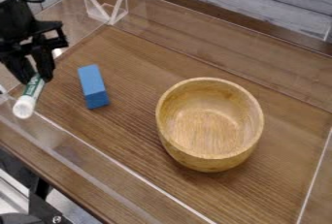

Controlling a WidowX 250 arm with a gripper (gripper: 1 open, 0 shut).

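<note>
My black gripper (pixel 39 65) hangs at the left edge, holding a white tube with a green band (pixel 27 103) slanted in its fingers near the table's left side. A blue block (pixel 93 87) stands to the right of the gripper, apart from it.
A round wooden bowl (pixel 209 118) takes up the middle right. A clear plastic corner piece is at the back left. The wooden table (pixel 195 34) is clear behind the bowl and along its front.
</note>
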